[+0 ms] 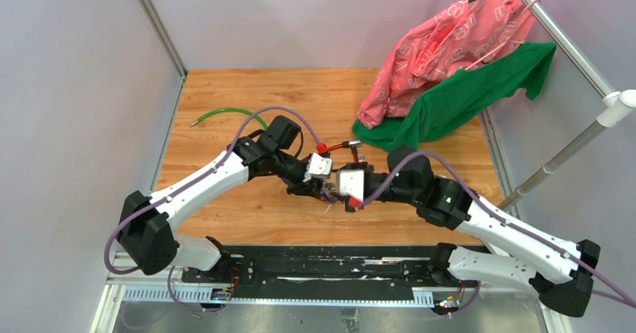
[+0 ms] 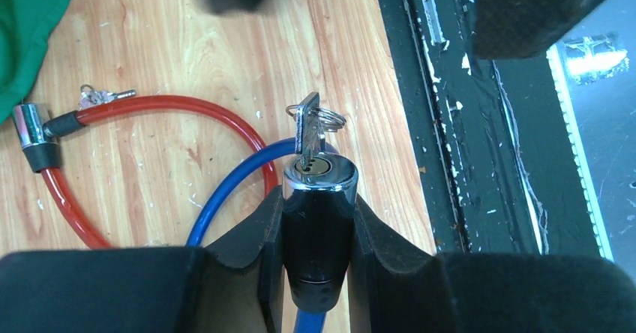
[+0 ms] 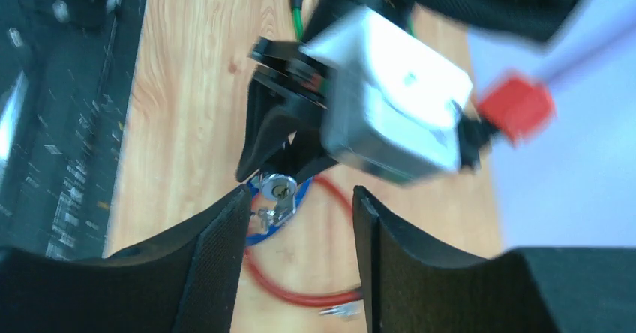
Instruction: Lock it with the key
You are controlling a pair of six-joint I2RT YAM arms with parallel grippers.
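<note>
In the left wrist view my left gripper is shut on the black-and-chrome lock (image 2: 319,262) of a blue cable (image 2: 223,192), held upright. A key (image 2: 307,130) with a ring stands in the top of the lock. In the right wrist view my right gripper is part open, its fingertips apart, with the lock (image 3: 277,187) and key seen beyond them, blurred. In the top view both grippers meet over the middle of the wooden board.
A red cable lock (image 2: 66,198) with keys lies on the board (image 1: 285,85). A green cable (image 1: 232,110) lies at the back left; green cloth (image 1: 487,93) and pink cloth hang at the back right.
</note>
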